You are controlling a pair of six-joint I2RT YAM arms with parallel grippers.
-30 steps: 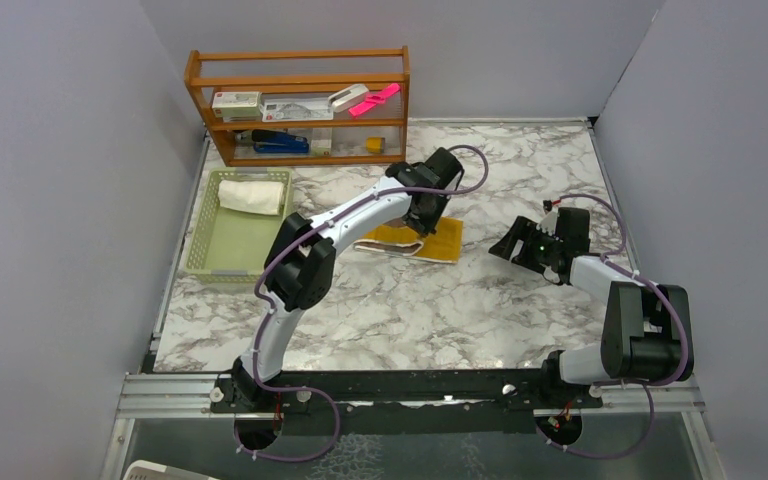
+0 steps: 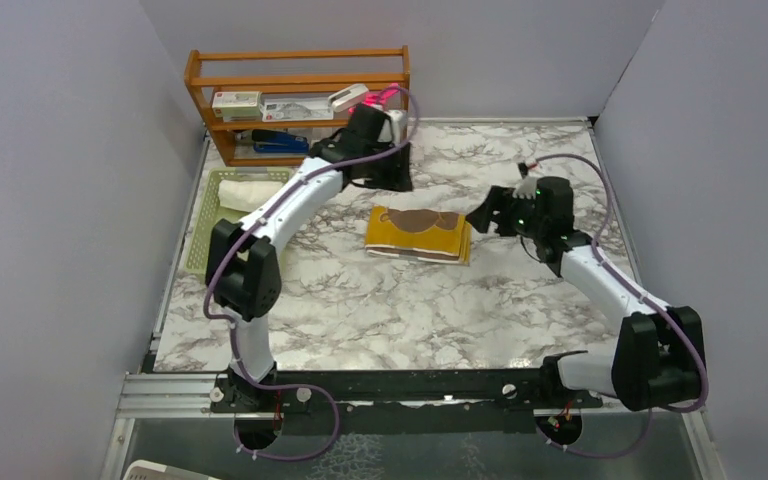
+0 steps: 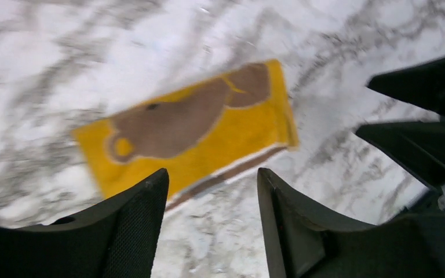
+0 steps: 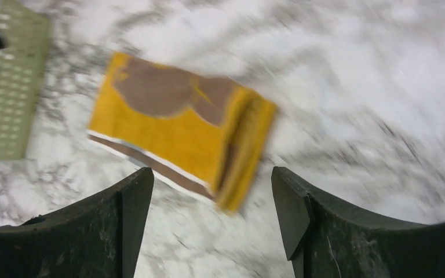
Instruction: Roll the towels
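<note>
A yellow towel (image 2: pixel 418 235) with a brown animal shape and a white-and-brown border lies folded flat mid-table. Its right end shows another yellow layer sticking out past the top fold, clearest on the towel (image 4: pixel 174 119) in the right wrist view. My left gripper is above and behind the towel's left part, its fingers apart and empty. To the towel's right, close to its edge, hovers my right gripper, also open with nothing between the fingers. A rolled white towel (image 2: pixel 248 195) rests in the green basket (image 2: pixel 198 235), partly hidden by my left arm.
A wooden rack (image 2: pixel 300 80) with boxes and tools stands at the back left, close behind my left arm. Marble-patterned table (image 2: pixel 390 320) is bare in front of the towel and at the back right.
My left gripper has left the towel, moving left and back; the top fold now spreads rightward over most of the lower layer. The right gripper has moved left towards the towel.
</note>
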